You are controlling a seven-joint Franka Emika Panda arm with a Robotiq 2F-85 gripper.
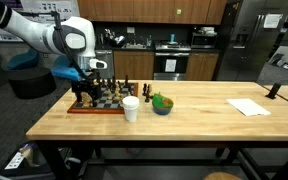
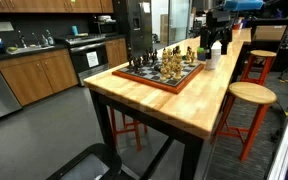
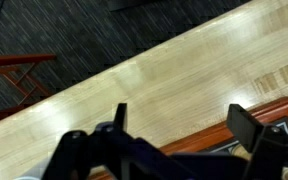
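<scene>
My gripper stands open in the wrist view, its two dark fingers wide apart with bare wood between them. A corner of the chessboard (image 3: 279, 112), with its reddish-brown frame, shows at the lower right there. In exterior view 1 the board (image 1: 74, 110) lies at the table's left end, partly hidden by the arm. Dark chess pieces and gold chess pieces (image 2: 172, 66) stand on the board in exterior view 2. A white cup (image 1: 131, 108) is beside the board, and a blue-green bowl (image 1: 162, 105) with something yellow-green sits farther right.
The wooden table (image 1: 204, 122) is largely clear to the right, apart from a white sheet of paper (image 1: 248, 106). Red-legged stools (image 2: 252, 93) stand along one side. Past the table edge in the wrist view is dark carpet (image 3: 64, 45).
</scene>
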